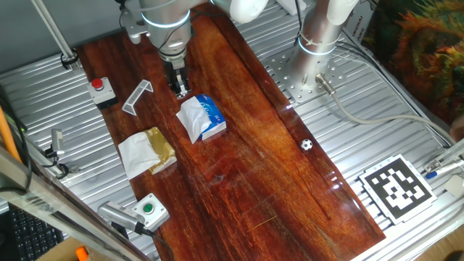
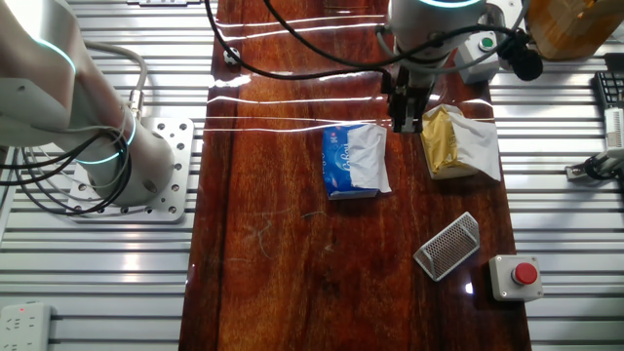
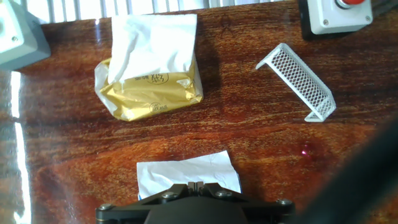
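A blue tissue pack (image 1: pixel 211 112) with white tissue pulled over one side lies near the middle of the wooden table. A gold tissue pack (image 1: pixel 161 146) rests beside it, closer to the table edge, also with white tissue out; its gold side (image 3: pixel 152 96) faces me in the wrist view. My gripper (image 1: pixel 181 93) hangs in the air over the table, clear of both packs. Its fingertips (image 3: pixel 195 186) meet, with nothing visible between them. In the wrist view the gripper covers most of the blue pack, leaving its white tissue (image 3: pixel 186 173) in sight.
A white mesh bracket (image 2: pixel 448 247) and a red-button box (image 2: pixel 516 278) stand along one table edge. The green-button box (image 1: pixel 150 211) sits farther along that edge. A small ball (image 1: pixel 307 145) lies by the opposite edge. Much of the table (image 1: pixel 268 196) is bare.
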